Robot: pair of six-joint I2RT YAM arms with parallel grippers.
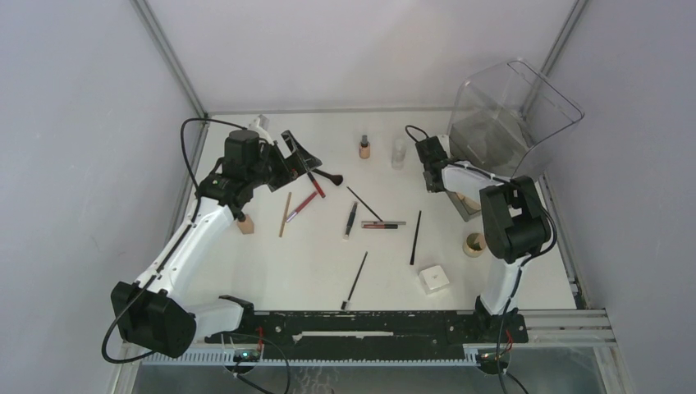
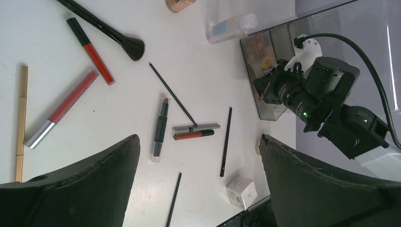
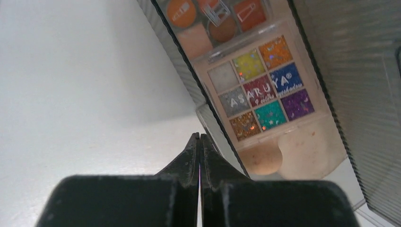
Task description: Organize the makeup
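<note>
My right gripper is shut, nothing visible between its fingers, at the front wall of the clear organizer (image 1: 513,123). A glitter eyeshadow palette (image 3: 260,90) stands in a compartment, another palette (image 3: 217,19) beside it. My left gripper (image 1: 299,164) hangs open above the table's left half. Below it lie a powder brush (image 2: 132,47), red lip tubes (image 2: 97,61), a pencil (image 2: 21,120), a dark double-ended stick (image 2: 161,127) and thin brushes (image 2: 172,94).
A foundation bottle (image 1: 364,149) and clear bottle (image 1: 398,156) stand at the back. A white box (image 1: 434,277) and round jar (image 1: 473,245) are at the front right. The front middle has free room between scattered items.
</note>
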